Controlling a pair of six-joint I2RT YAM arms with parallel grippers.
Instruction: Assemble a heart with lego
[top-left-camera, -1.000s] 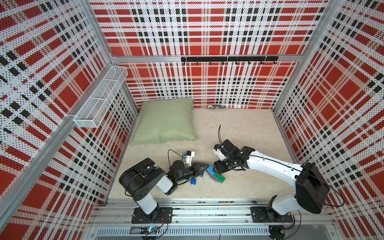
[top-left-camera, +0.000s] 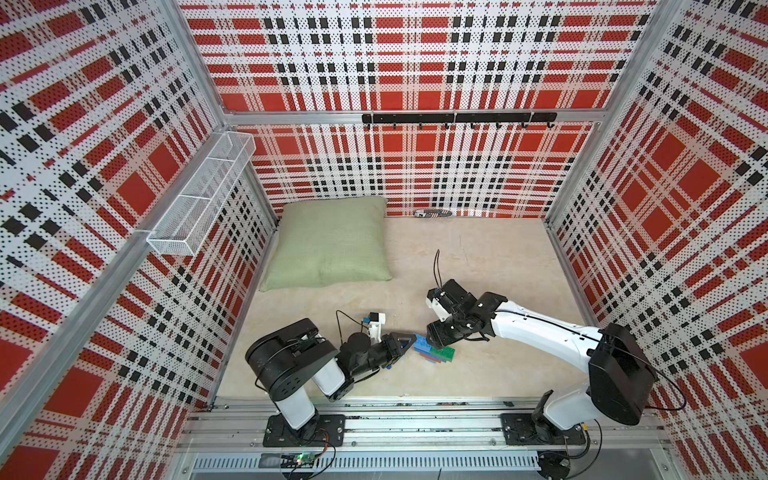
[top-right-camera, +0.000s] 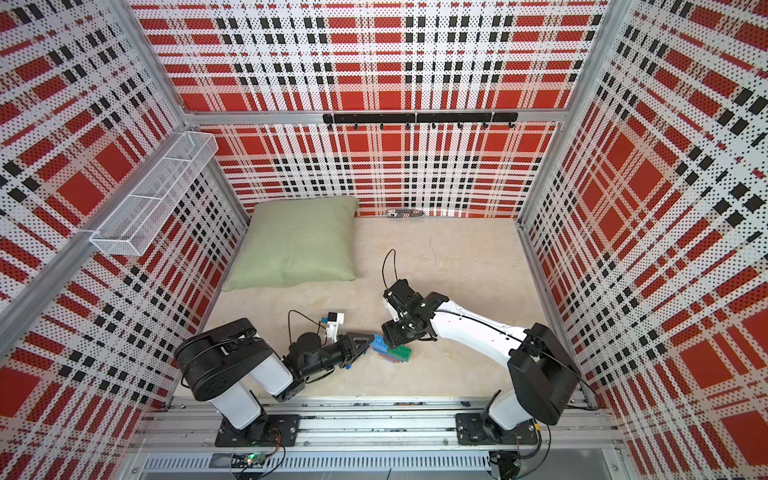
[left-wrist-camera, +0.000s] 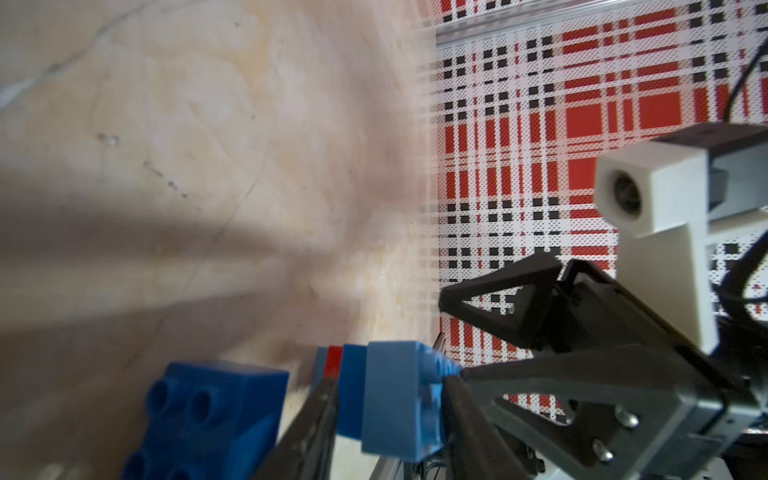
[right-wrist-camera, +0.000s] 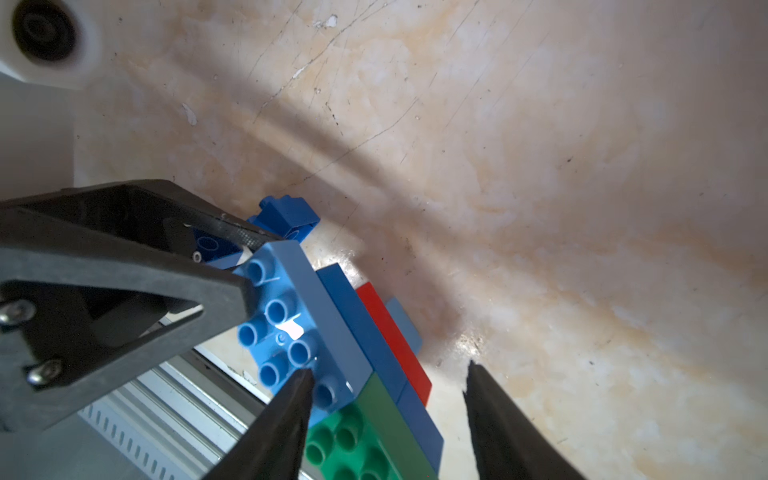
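Observation:
A layered brick build stands near the front of the table: a light blue brick (right-wrist-camera: 292, 320) and a green brick (right-wrist-camera: 356, 448) on top, with a dark blue layer (right-wrist-camera: 360, 320) and a red brick (right-wrist-camera: 396, 344) beneath. My left gripper has the end of the light blue brick (left-wrist-camera: 392, 400) between its fingers; whether they press on it cannot be told. My right gripper stands open, its fingers apart over the build near the light blue and green joint, with a gap on the right side.
A loose dark blue brick (left-wrist-camera: 212, 416) lies on the table (right-wrist-camera: 600, 200) beside the left gripper. A green pillow (top-left-camera: 332, 240) occupies the back left. The table's back right is clear.
My left gripper has shifted slightly toward the front. The build has turned a little, and the arm now covers most of a loose blue brick. The right arm has barely moved.

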